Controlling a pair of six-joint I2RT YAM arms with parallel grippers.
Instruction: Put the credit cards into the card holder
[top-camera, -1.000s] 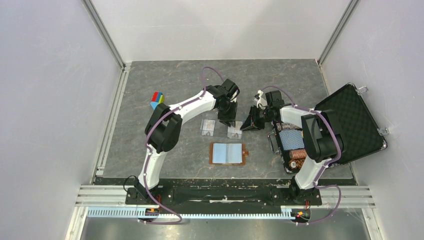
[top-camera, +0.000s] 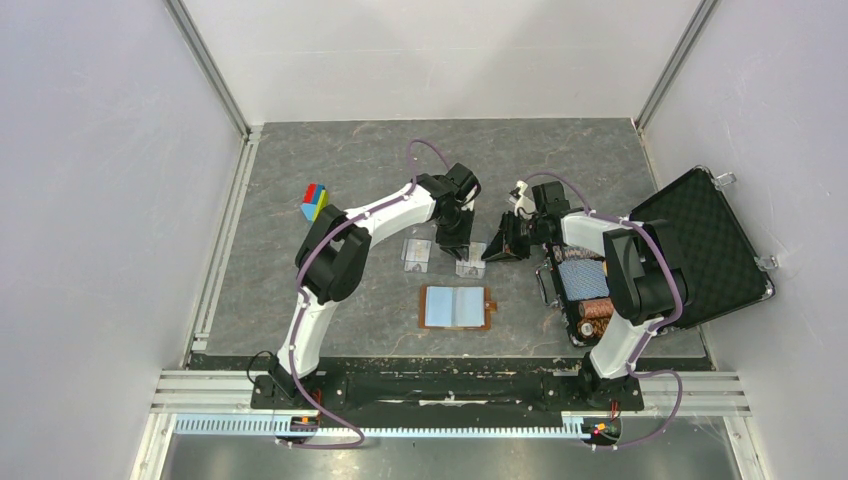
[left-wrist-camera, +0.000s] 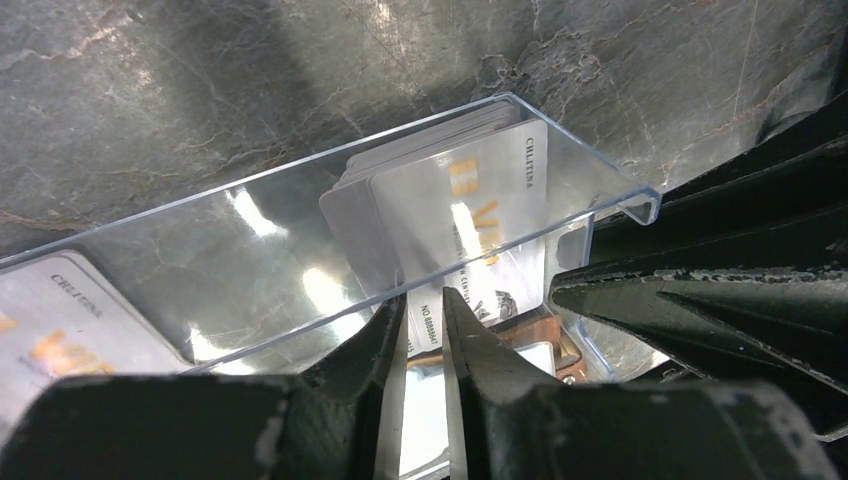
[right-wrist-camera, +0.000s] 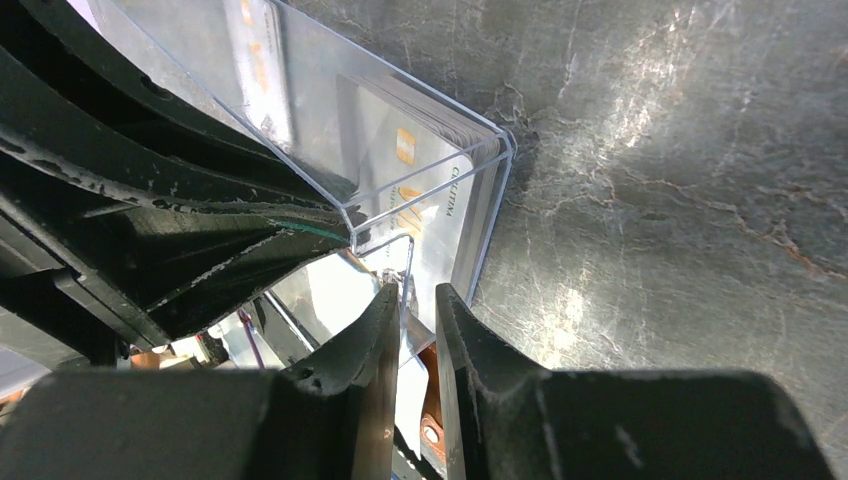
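A clear tray holds two stacks of white cards. One is the left stack, and the other is the right stack, lettered "CHLITINA". My left gripper is over the right stack's near end, its fingers slightly apart with card surface visible behind the gap; contact cannot be told. At the tray's right end my right gripper is shut on the clear wall. In front of the tray lies the open brown card holder with pale blue pages.
An open black case full of items stands at the right, partly under the right arm. A coloured block sits at the far left. Grey tabletop is clear behind the tray.
My left gripper has shifted slightly toward the front and right over the right stack. The tray's right end seems to have moved a touch to the right. The card holder has not moved.
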